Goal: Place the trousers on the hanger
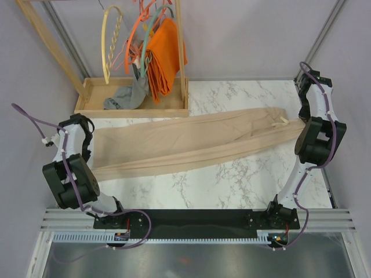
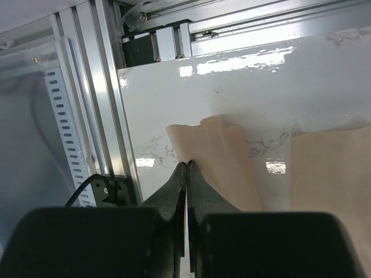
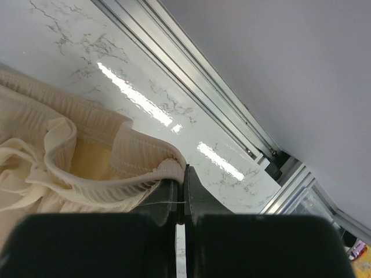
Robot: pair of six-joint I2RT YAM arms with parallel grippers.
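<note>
Beige trousers [image 1: 185, 133] lie stretched lengthwise across the marble table. At their left end my left gripper [image 1: 87, 150] is low; in the left wrist view its closed fingertips [image 2: 186, 169] touch a folded edge of the cloth [image 2: 220, 150]. My right gripper [image 1: 302, 119] is shut on the waistband end at the far right, gathered cloth [image 3: 139, 156] between its fingertips. Hangers [image 1: 107, 40] in several colours hang from a wooden rack at the back left.
The rack's wooden base [image 1: 148, 113] holds grey cloth [image 1: 124, 95], and orange cloth [image 1: 165, 58] hangs above it. Bare marble [image 1: 214, 188] shows along the front. Walls and metal rails bound both sides.
</note>
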